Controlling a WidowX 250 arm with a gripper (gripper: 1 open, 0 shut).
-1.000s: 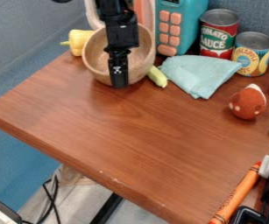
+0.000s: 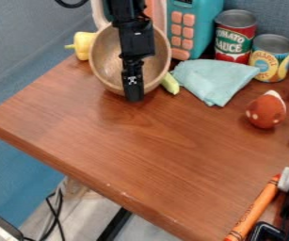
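My black gripper (image 2: pixel 133 87) reaches down from the top into a tan bowl (image 2: pixel 104 61) at the back left of the wooden table (image 2: pixel 147 160). Its tip is at the bowl's near rim; whether its fingers are open, shut or holding the rim cannot be made out. A pale yellow-green item (image 2: pixel 170 84) lies just right of the bowl, and a yellow object (image 2: pixel 81 43) is behind it on the left.
A blue toy appliance (image 2: pixel 200 28), tomato sauce can (image 2: pixel 234 40), second can (image 2: pixel 271 58) and folded cloth (image 2: pixel 215 81) fill the back. An egg-shaped toy (image 2: pixel 266 110) and orange crayon (image 2: pixel 255 212) are at right. The table's centre is clear.
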